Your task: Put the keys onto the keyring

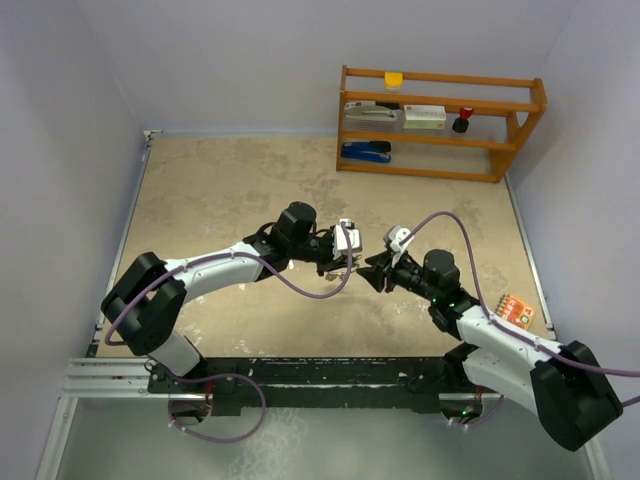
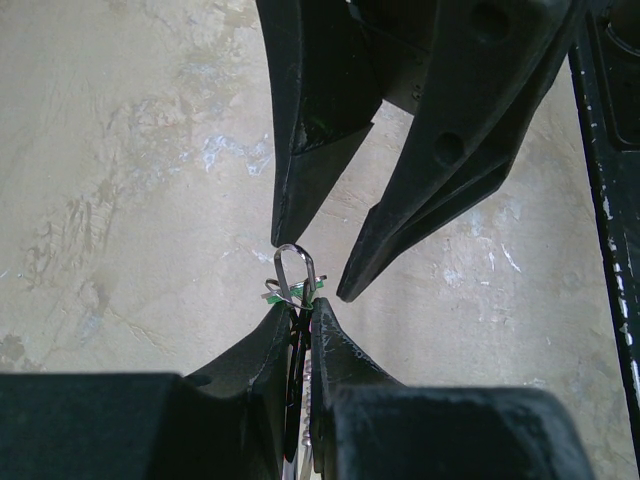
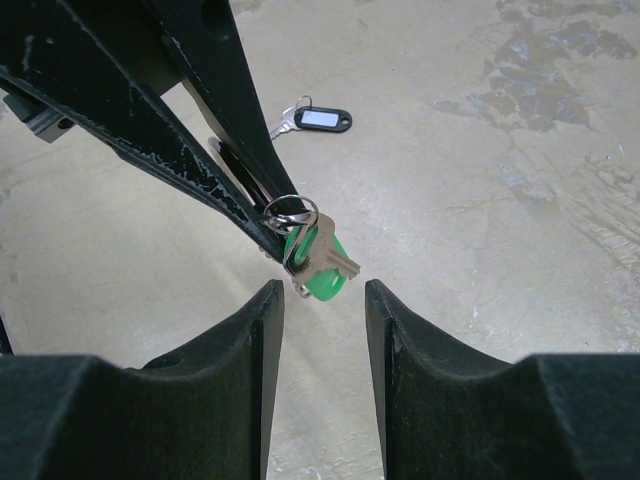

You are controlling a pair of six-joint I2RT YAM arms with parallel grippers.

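In the left wrist view my left gripper is shut on the keyring (image 2: pixel 295 265), whose metal loop sticks out past the fingertips; a bit of green shows beside it. The right wrist view shows the silver ring (image 3: pixel 292 197) at the left fingertips, with a silver key (image 3: pixel 325 256) and a green tag (image 3: pixel 331 285) hanging there. Whether the key is threaded on the ring I cannot tell. My right gripper is open, its fingertips close to the key and tag on either side, nothing gripped. On the table behind lie another key (image 3: pixel 284 123) and a black tag (image 3: pixel 324 120).
A wooden shelf (image 1: pixel 440 138) with a stapler (image 1: pixel 367 151), a box and other items stands at the back. An orange notebook (image 1: pixel 515 311) lies near the right edge. The table (image 1: pixel 220 180) is otherwise mostly bare.
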